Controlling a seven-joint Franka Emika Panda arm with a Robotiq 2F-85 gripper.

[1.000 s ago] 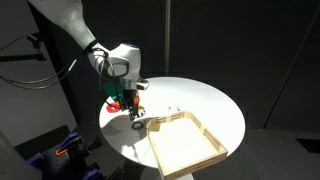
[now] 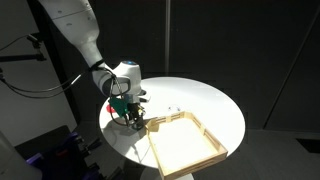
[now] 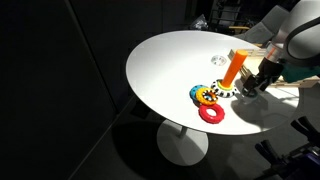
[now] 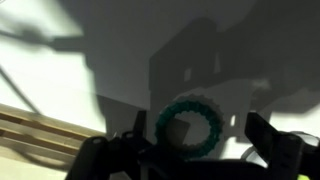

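Observation:
A teal ring with a bumpy edge (image 4: 163, 123) lies on the white table, low in the wrist view. My gripper stands open above it, one finger to each side of the ring, and nothing is seen clamped. From the first exterior view, the gripper (image 2: 134, 118) is low over the table, just left of the wooden tray. In the second exterior view the arm comes in from the right, with the gripper (image 3: 251, 88) close to the tabletop. Whether the fingertips touch the table cannot be told.
The shallow wooden tray (image 2: 190, 143) looks empty. Near the gripper stands an orange post in a black-and-white ring (image 3: 215, 92). A red ring (image 3: 202, 113) and blue and yellow rings (image 3: 196, 93) lie nearby. The table's far side (image 3: 160, 65) is clear.
My gripper has come down towards the table and slightly right, over the teal ring. The tray has stayed where it was.

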